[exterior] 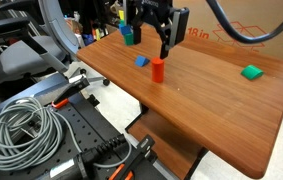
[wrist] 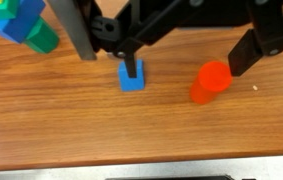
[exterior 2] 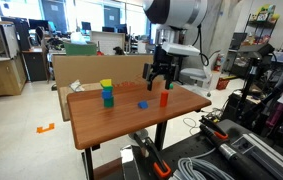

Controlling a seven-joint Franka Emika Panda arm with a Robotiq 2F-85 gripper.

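Observation:
A red cylinder (exterior: 158, 71) stands upright on the wooden table (exterior: 216, 110), near its front edge. My gripper (exterior: 151, 47) is above the cylinder, its fingers apart and nothing held between them. In the wrist view the cylinder (wrist: 211, 82) appears below the gap, closer to the right finger (wrist: 246, 54), and clear of both. A small blue block (wrist: 132, 76) lies on the table beneath the left finger (wrist: 131, 62). The second exterior view also has the red cylinder (exterior 2: 164, 99) standing free on the tabletop, with the blue block (exterior 2: 143, 105) to its left.
A stack of green, blue and yellow blocks (exterior 2: 107, 94) stands toward the table's left end. A green block (exterior: 251, 72) lies at the far right. Bare tabletop spreads between them. Coiled grey cable (exterior: 24, 135) lies off the front edge.

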